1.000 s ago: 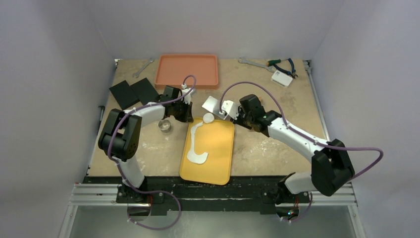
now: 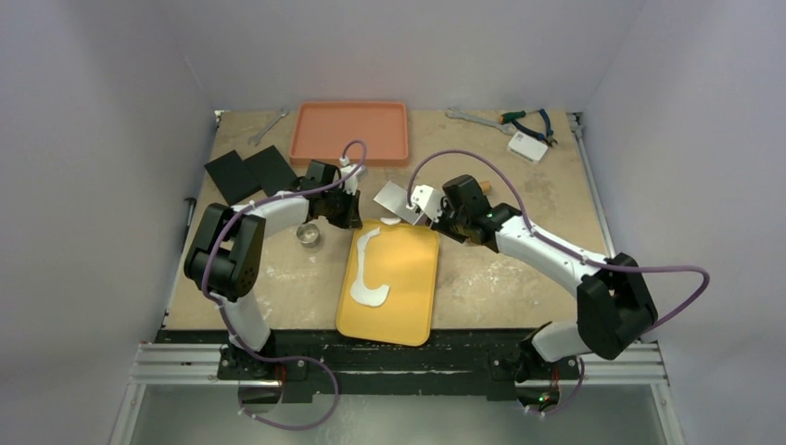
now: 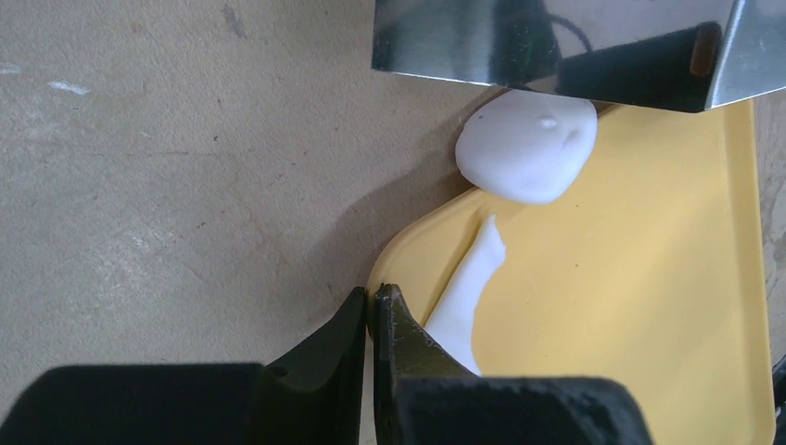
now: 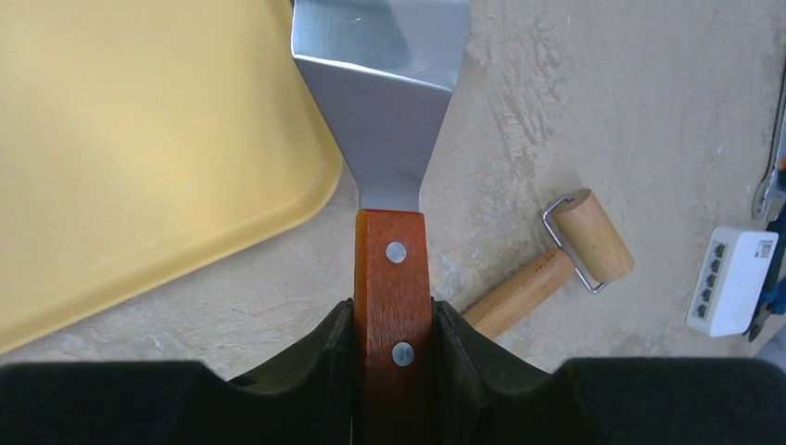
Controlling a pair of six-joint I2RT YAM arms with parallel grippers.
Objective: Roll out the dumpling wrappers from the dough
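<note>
My right gripper is shut on the wooden handle of a metal scraper (image 4: pixel 389 130), held over the back edge of the yellow tray (image 2: pixel 404 278). The scraper's blade (image 3: pixel 556 46) hangs over a white dough lump (image 3: pixel 524 148) on the tray's back rim and partly covers it. A long flattened white strip of dough (image 2: pixel 369 294), wider at its front end, lies along the tray's left side. My left gripper is shut at the tray's back-left corner, the rim pinched between its fingers.
A rolling pin (image 4: pixel 593 236) lies right of the tray. A pink tray (image 2: pixel 348 130), dark plates (image 2: pixel 232 174), a metal cup (image 2: pixel 308 235), wrenches, pliers (image 2: pixel 533 125) and a white box (image 2: pixel 526 146) lie around. The front-right table is clear.
My right arm and the scraper have moved slightly left, the blade now covering more of the dough lump. My left arm has stayed still.
</note>
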